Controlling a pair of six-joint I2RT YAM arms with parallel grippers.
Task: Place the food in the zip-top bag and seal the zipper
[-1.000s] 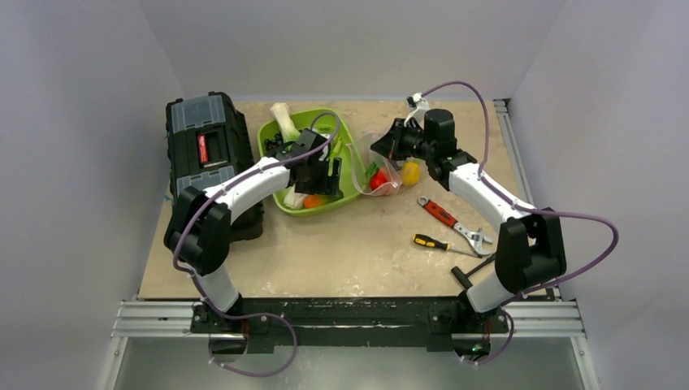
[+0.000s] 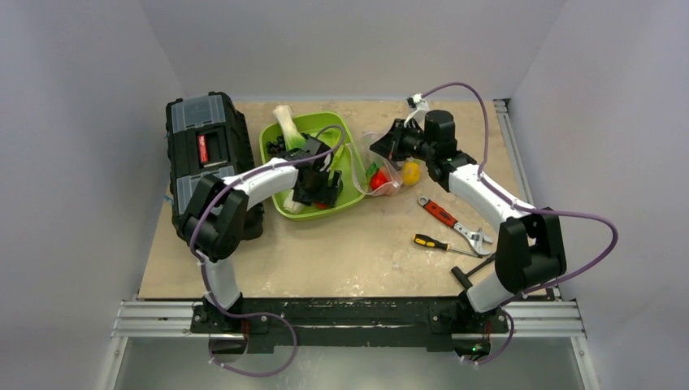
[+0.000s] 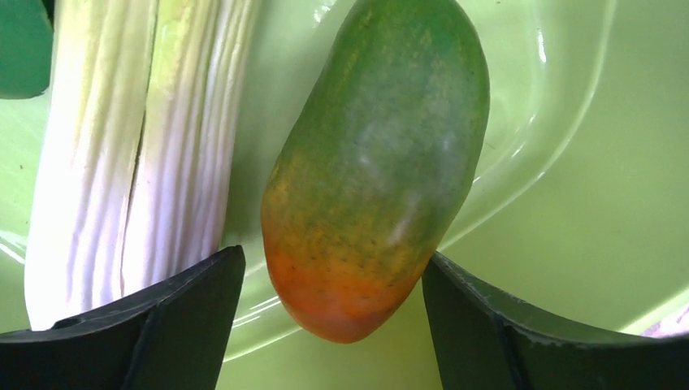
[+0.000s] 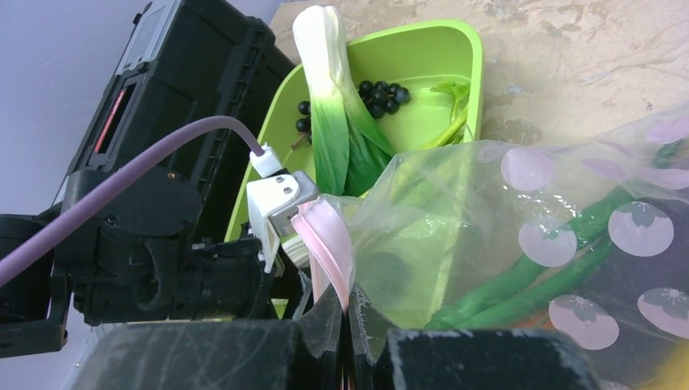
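A mango point(image 3: 378, 162), green fading to orange, lies in the green basin point(image 2: 351, 193). My left gripper is part open over the basin, its fingers on either side of the mango's orange end; the right finger point(image 3: 467, 313) looks close to the skin or touching it. In the right wrist view, my right gripper is shut on the pink zip edge of the clear bag point(image 4: 504, 215). The bag's mouth faces the basin. Inside it show green stalks point(image 4: 520, 276), and the top view shows a red item point(image 2: 379, 179) there.
Long pale stalks point(image 3: 130, 162) lie beside the mango. The basin also holds a leafy white vegetable point(image 4: 325, 57) and dark grapes point(image 4: 382, 97). A black toolbox point(image 2: 203, 146) stands left. A wrench point(image 2: 439, 213) and screwdriver point(image 2: 431, 241) lie front right; the front middle is clear.
My left gripper has moved down and slightly toward the front over the mango, covering most of its orange end in the top view. The basin shifted slightly. My right arm holds still.
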